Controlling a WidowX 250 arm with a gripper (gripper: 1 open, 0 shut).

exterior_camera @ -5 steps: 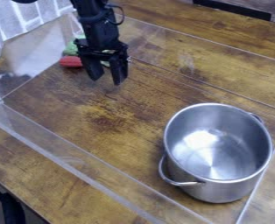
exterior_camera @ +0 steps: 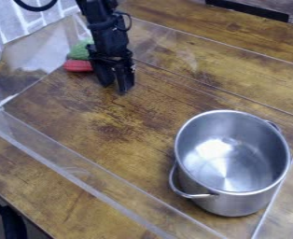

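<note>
My black gripper point(exterior_camera: 114, 75) points down at the upper left of the camera view, low over the wooden surface, in front of a green item point(exterior_camera: 79, 50) and a red item point(exterior_camera: 76, 66) that it partly hides. Whether it holds anything or how far apart its fingers are is too unclear to tell.
A large steel pot point(exterior_camera: 230, 163) with side handles stands at the lower right. Clear plastic edges point(exterior_camera: 62, 159) border the work area. The middle of the wooden surface is clear, and crumpled light material point(exterior_camera: 12, 28) lies at the top left.
My gripper has shifted slightly down over the last second, by the red and green items. The pot has not moved.
</note>
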